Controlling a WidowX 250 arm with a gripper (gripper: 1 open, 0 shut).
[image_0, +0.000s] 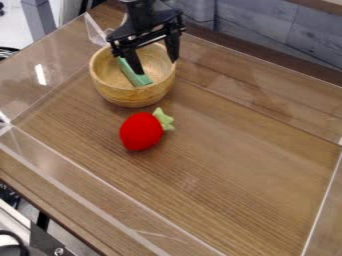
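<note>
My black gripper (144, 46) is open above a wooden bowl (134, 96) in the upper left, its fingers reaching down over the bowl's back part. Inside the bowl lies a pale green elongated object (132, 71), partly under the gripper. In front of the bowl, a red tomato-like object (140, 131) with a light green top rests on the table.
The wooden table (247, 160) is clear on the right and in the foreground. A raised edge runs along the back right. Cables and dark parts show beyond the table's left edge.
</note>
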